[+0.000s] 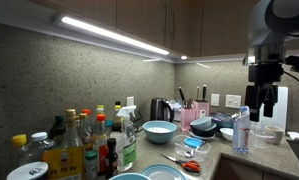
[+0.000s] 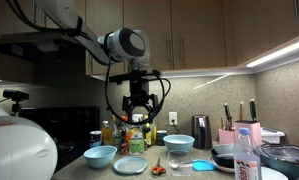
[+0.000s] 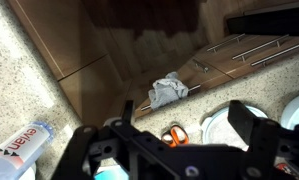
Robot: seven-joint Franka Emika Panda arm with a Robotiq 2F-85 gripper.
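My gripper stands open in the wrist view, fingers wide apart with nothing between them. It hangs high over the counter's front edge, clear of everything. Below, a crumpled whitish cloth (image 3: 168, 91) lies by the edge of the cabinet front. Orange-handled scissors (image 3: 174, 135) lie on the counter near a white plate (image 3: 221, 130). An Evian bottle (image 3: 21, 146) shows at the lower left; it stands upright in exterior view 2, where the same bottle (image 2: 246, 152) is at the right. In exterior view 1 the gripper (image 1: 262, 98) appears above that bottle's area.
Several sauce bottles (image 1: 59, 158) and a spray bottle (image 1: 128, 145) crowd one end of the counter. A light blue bowl (image 1: 160, 131), kettle (image 1: 162, 111) and knife block (image 2: 227, 137) stand along the wall. Upper cabinets (image 1: 139, 20) hang overhead.
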